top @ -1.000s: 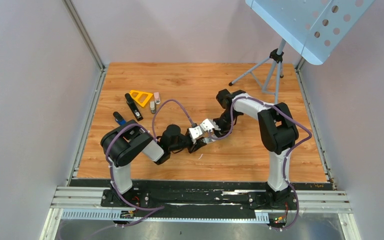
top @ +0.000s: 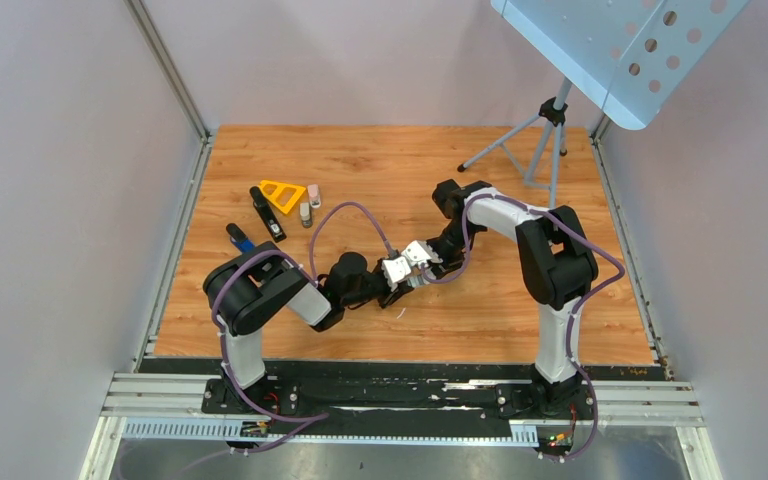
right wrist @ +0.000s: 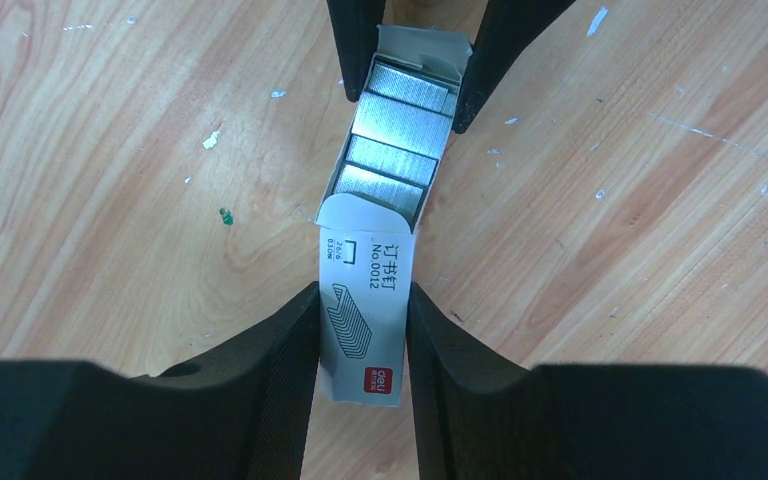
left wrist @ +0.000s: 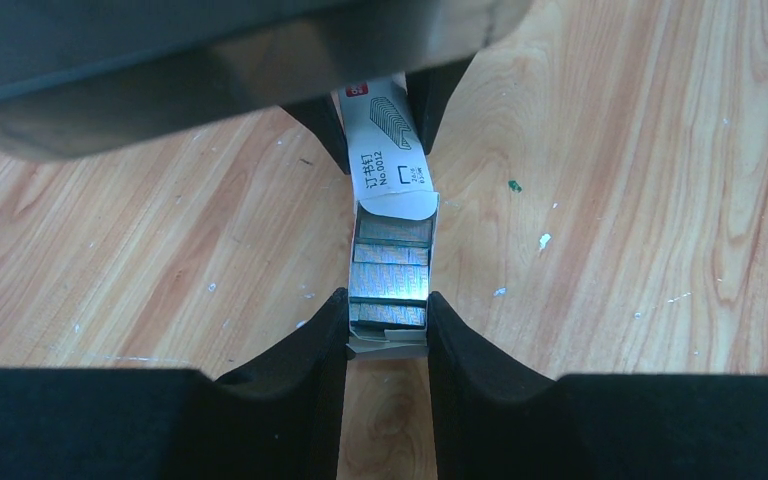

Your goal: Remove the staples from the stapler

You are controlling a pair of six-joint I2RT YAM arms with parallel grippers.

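Observation:
A small white staple box [right wrist: 365, 310] is held between the two grippers at the middle of the table, its inner tray slid out to show rows of silver staples [left wrist: 390, 278]. My left gripper is shut on the tray's end, and my right gripper is shut on the printed sleeve. In the top view both wrists meet over the box, which is mostly hidden there.
At the table's left lie a black stapler [top: 268, 214], a yellow triangle [top: 276, 188], a blue-and-black tool [top: 240, 238] and two small objects [top: 313, 195]. A tripod [top: 540, 150] stands at the back right. The front of the table is mostly clear.
The two grippers have shifted very slightly around the box, with a little more of it showing between them in the top view. Otherwise the scene is unchanged.

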